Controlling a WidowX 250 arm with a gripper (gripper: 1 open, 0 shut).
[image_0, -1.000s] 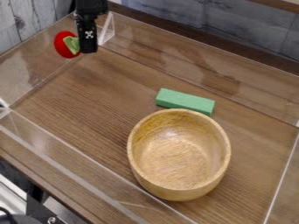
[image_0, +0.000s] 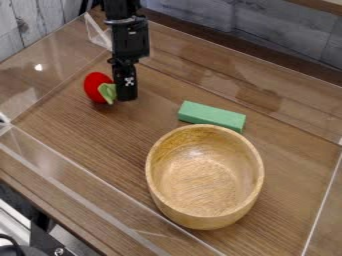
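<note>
The black gripper (image_0: 123, 78) hangs from the top centre-left of the camera view, low over the table. A red object with a green top (image_0: 99, 88), like a strawberry or pepper, is at its fingers on the left side. I cannot tell whether the fingers are closed on it. A green block (image_0: 213, 116) lies to the right, and a tan bowl (image_0: 203, 139) stands at the front right.
The wooden table (image_0: 80, 160) is clear at the left front and the back right. Its left edge runs along the left of the view, with cables at the lower left corner.
The gripper and the red object have moved from the back left toward the middle, coming forward and to the right. The block and bowl have not moved.
</note>
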